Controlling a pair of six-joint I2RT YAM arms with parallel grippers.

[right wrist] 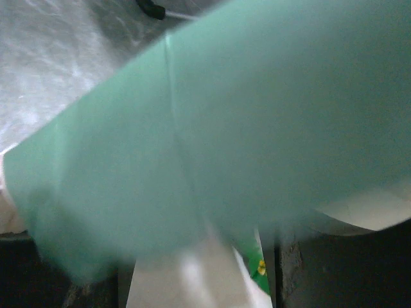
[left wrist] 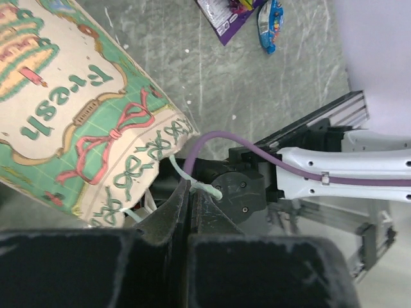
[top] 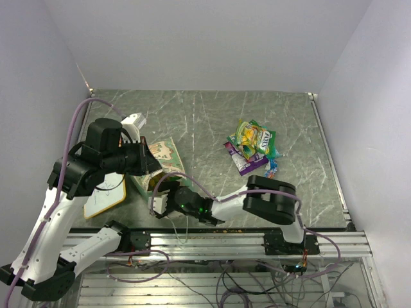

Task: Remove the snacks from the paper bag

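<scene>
The paper bag [top: 164, 155] lies at the left of the table, printed side up. My left gripper [top: 149, 165] is shut on the bag's mouth edge near its white handle [left wrist: 205, 189], lifting it. My right gripper is open at the bag's mouth, partly hidden by my arms in the top view; its wrist view is filled with the blurred green outside of the bag, with a bit of a green packet [right wrist: 257, 269] low between the fingers. A pile of snack packets [top: 253, 138] lies at the right, with a purple packet [left wrist: 221, 16] and a blue packet [left wrist: 270, 25].
A yellow-edged board [top: 99, 202] lies at the left beside the bag. Pale walls enclose the back and sides, and a metal rail runs along the front edge. The back middle of the table is clear.
</scene>
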